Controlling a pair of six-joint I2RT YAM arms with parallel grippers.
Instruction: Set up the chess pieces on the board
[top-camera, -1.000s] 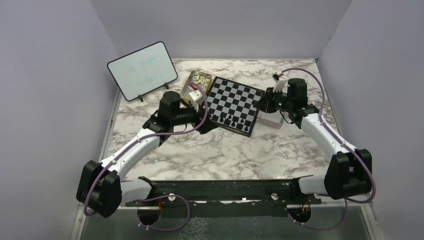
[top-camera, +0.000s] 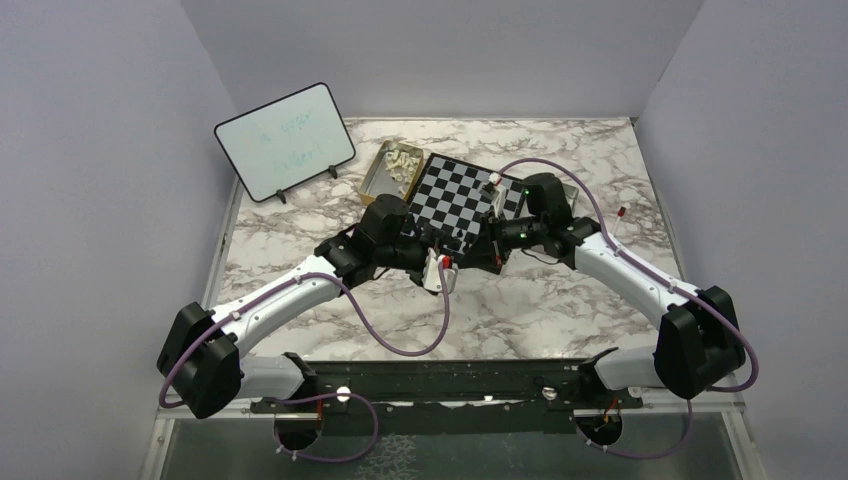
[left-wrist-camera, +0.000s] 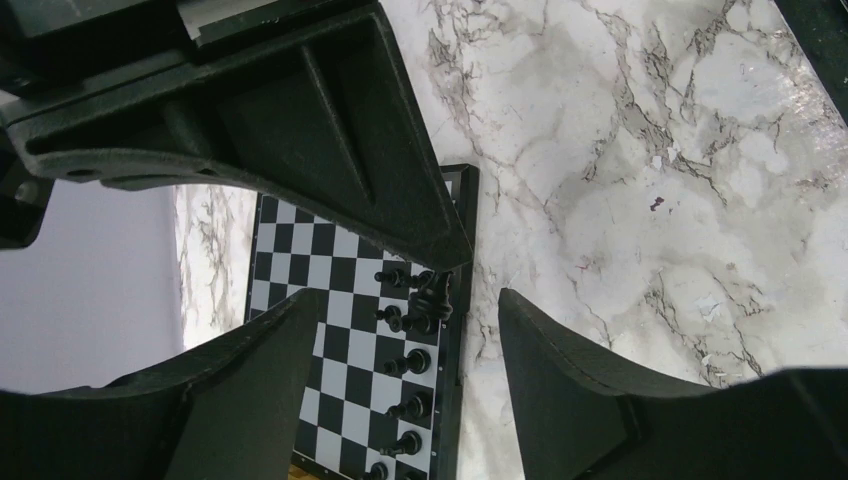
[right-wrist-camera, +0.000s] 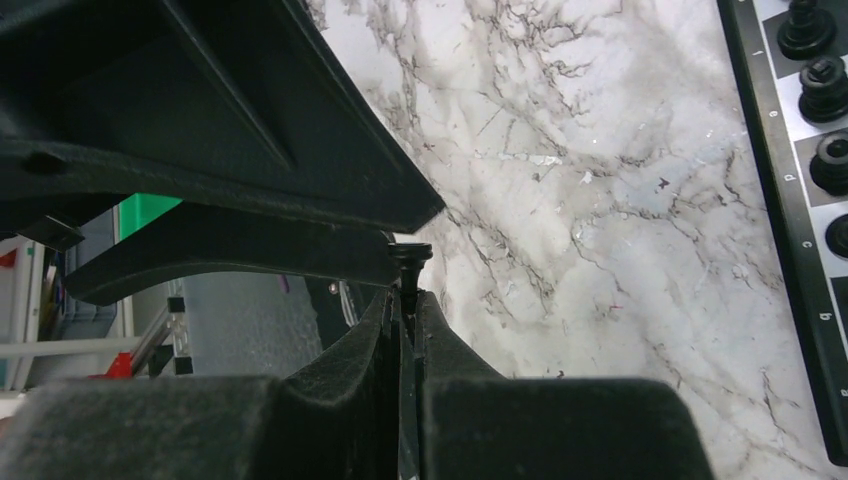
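Observation:
The checkered board (top-camera: 455, 190) has black pieces along its near rows, partly hidden by the arms in the top view; in the left wrist view several show. My right gripper is shut on a slim black chess piece (right-wrist-camera: 409, 256), held tipped on its side off the board, its base toward my left gripper. My left gripper stands part open above the table near the board's edge, facing the right gripper; no held piece shows between its fingers. The two grippers are close together over the board's near side.
A box (top-camera: 363, 193) of white pieces sits left of the board. A whiteboard (top-camera: 285, 141) stands at the back left. A container behind the right arm is mostly hidden. The front of the marble table (top-camera: 480, 325) is clear.
My right gripper has moved left and toward the front with the piece. My left gripper has turned and moved right and forward to the board's near side, so the two now nearly meet.

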